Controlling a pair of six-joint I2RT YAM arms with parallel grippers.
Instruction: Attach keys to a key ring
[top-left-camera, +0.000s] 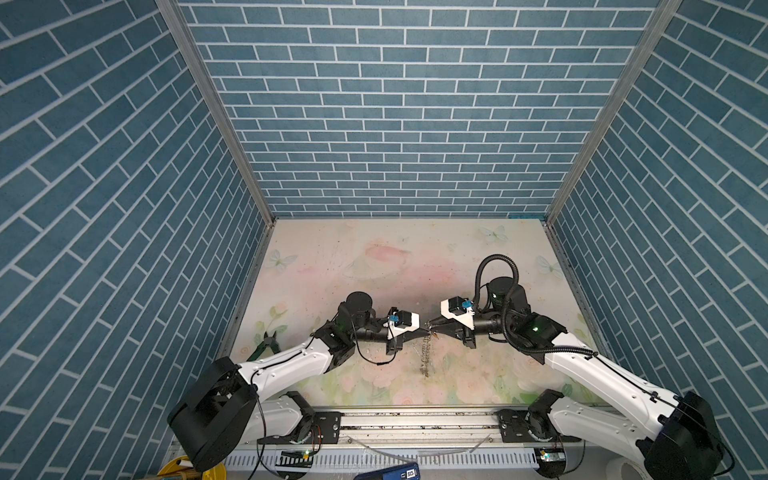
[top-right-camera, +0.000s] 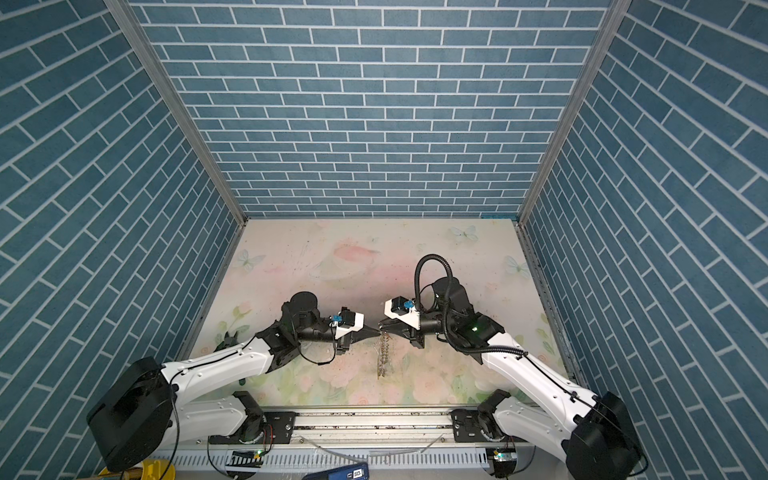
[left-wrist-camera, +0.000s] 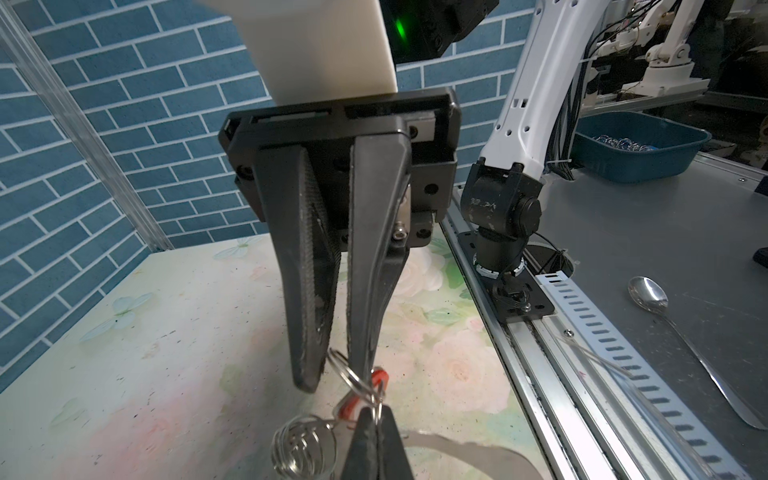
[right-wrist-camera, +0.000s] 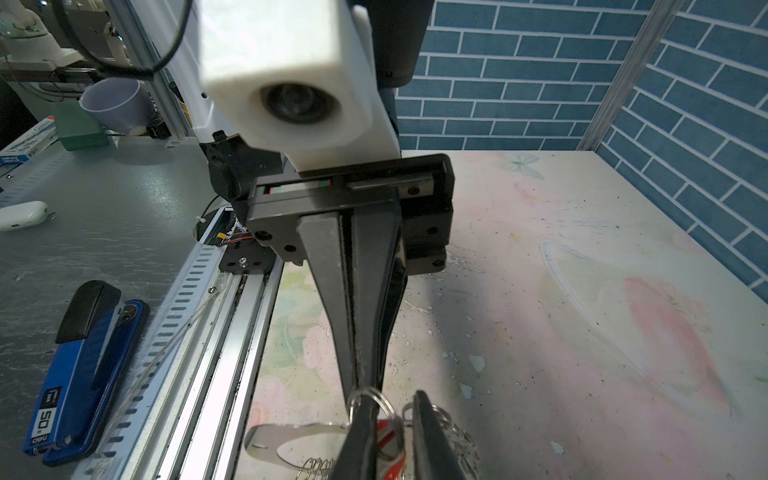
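My left gripper (top-left-camera: 425, 331) and right gripper (top-left-camera: 433, 326) meet tip to tip at the table's centre, a chain of metal items (top-left-camera: 425, 360) hanging below. In the left wrist view the right gripper is part open at a metal ring (left-wrist-camera: 352, 380), with a red item (left-wrist-camera: 348, 404) and coiled wire (left-wrist-camera: 304, 448) below. In the right wrist view my left gripper is shut at the ring (right-wrist-camera: 382, 400); whether the ring is pinched there is hard to tell.
The table (top-right-camera: 320, 248) is clear behind the arms, with tiled walls around it. Outside the front rail lie a spoon (left-wrist-camera: 648, 292) and a blue stapler (right-wrist-camera: 80, 376).
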